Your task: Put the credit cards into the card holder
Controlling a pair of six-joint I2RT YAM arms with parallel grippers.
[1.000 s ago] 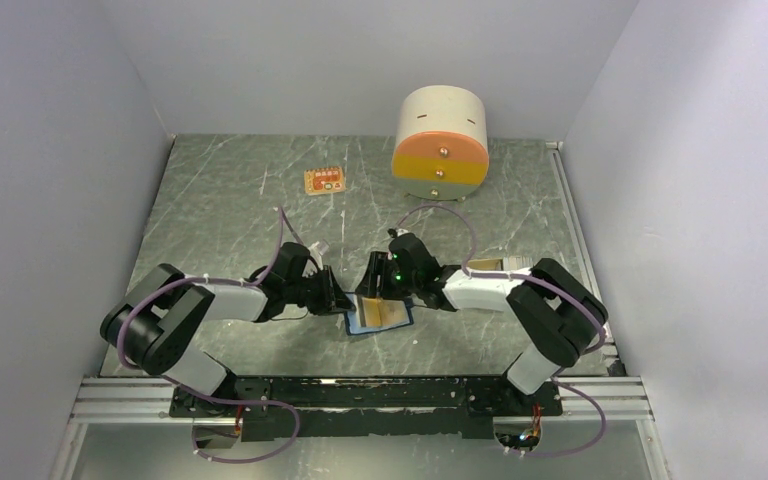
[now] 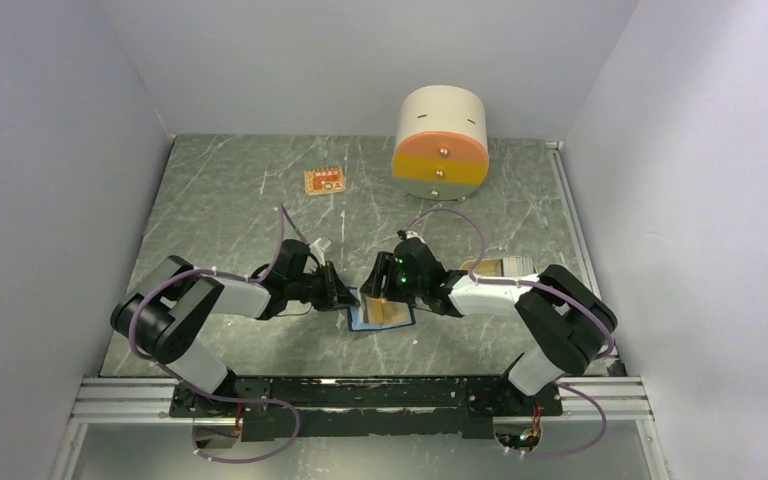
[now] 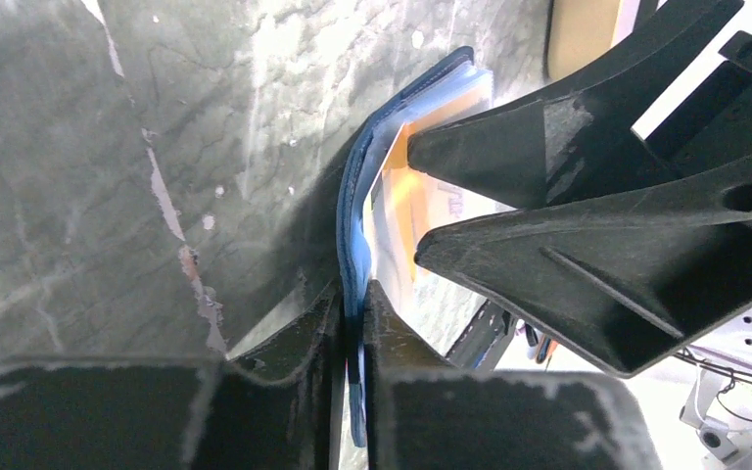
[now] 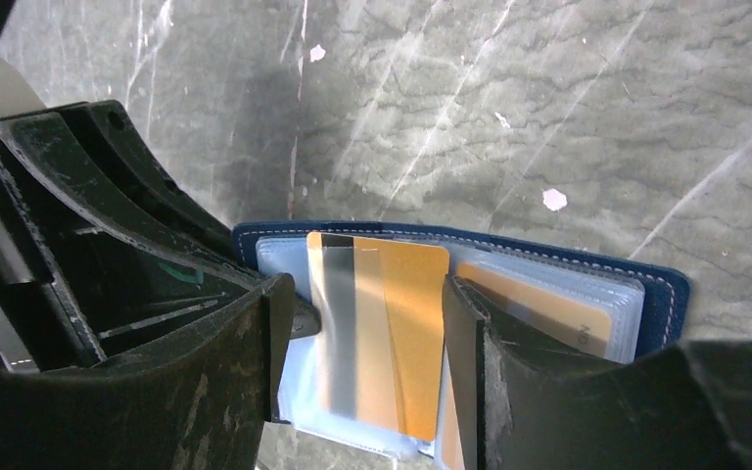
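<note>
The blue card holder (image 2: 370, 318) lies at the front middle, with orange-and-beige cards in its sleeves. My left gripper is shut on the holder's left edge. My right gripper is open over the holder, its fingertips either side of an orange card (image 4: 411, 338) that lies on the left sleeve. A further beige card (image 4: 539, 304) shows in the right sleeve.
A small drawer box (image 2: 440, 140) stands at the back right and an orange patterned item (image 2: 325, 181) at the back middle. More cards (image 2: 510, 266) lie at the right, partly behind my right arm. The back left is clear.
The holder and my left gripper have shifted slightly away from the front edge. My right gripper has moved a little to the right over the holder.
</note>
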